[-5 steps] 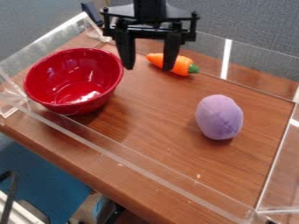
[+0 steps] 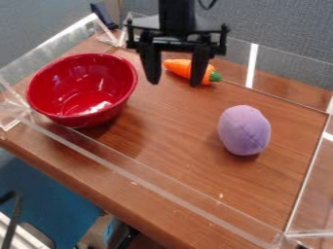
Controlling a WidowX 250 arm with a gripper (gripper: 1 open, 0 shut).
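My black gripper (image 2: 176, 60) hangs at the top centre, above the back of the wooden tabletop, its fingers pointing down and apart with nothing visible between them. An orange carrot (image 2: 192, 70) with a green top lies behind it, partly hidden by the gripper. A red bowl (image 2: 82, 84) sits at the left, empty. A lilac rounded object (image 2: 243, 130) rests on the right half of the table.
Clear low walls (image 2: 299, 230) edge the table. The middle and front of the wooden surface (image 2: 169, 170) are clear. A grey padded wall stands behind, and blue floor shows at the lower left.
My gripper has moved down and slightly right over the last second. The bowl, carrot and lilac object look unmoved.
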